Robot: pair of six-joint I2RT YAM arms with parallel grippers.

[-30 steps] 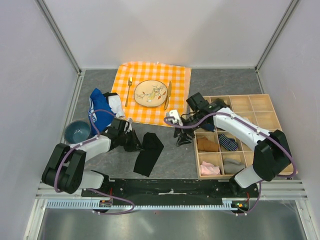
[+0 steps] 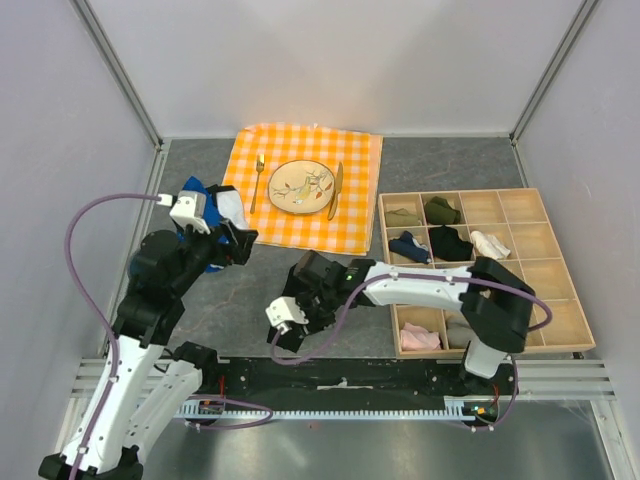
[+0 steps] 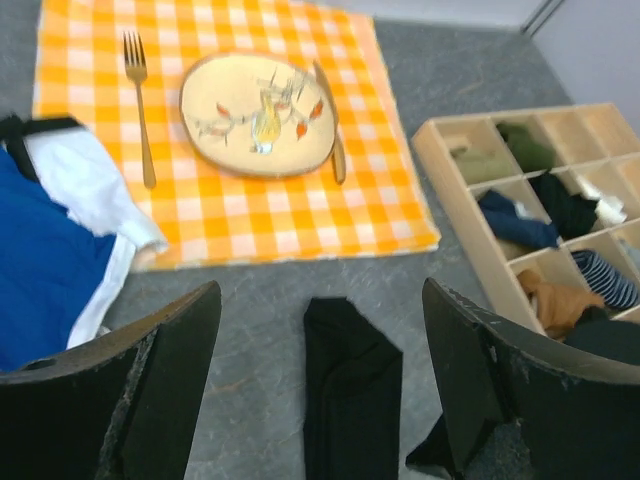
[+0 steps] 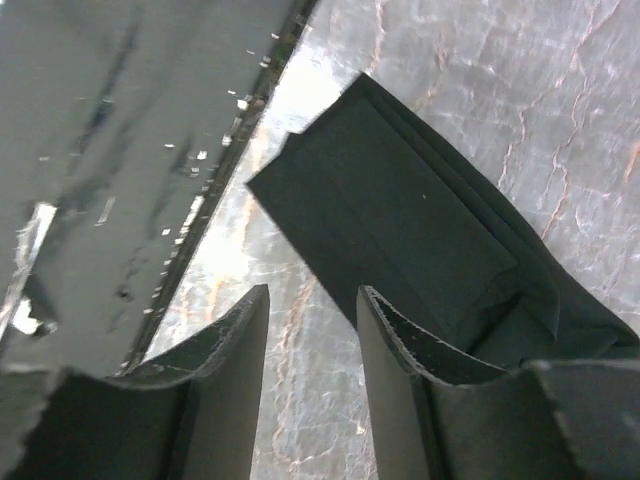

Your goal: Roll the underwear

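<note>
The underwear is a black cloth (image 4: 390, 210) folded into a long strip, lying flat on the grey table. In the left wrist view the cloth (image 3: 350, 390) shows below the tablecloth; from the top, its near end (image 2: 290, 338) sticks out from under the right arm. My right gripper is over the cloth's edge with its fingers parted and nothing seen between them. Farther left and raised, my left gripper stands open and empty, apart from the cloth.
An orange checked tablecloth (image 2: 250, 215) with a plate (image 2: 301, 187), fork (image 2: 258, 180) and knife (image 2: 337, 190) covers the back. A wooden compartment box (image 2: 540, 272) with several rolled cloths stands right. Blue and white cloth (image 3: 45, 270) lies left.
My left gripper has lifted off the cloth and moved back and to the left. The right gripper has come leftward from beside the box to over the cloth.
</note>
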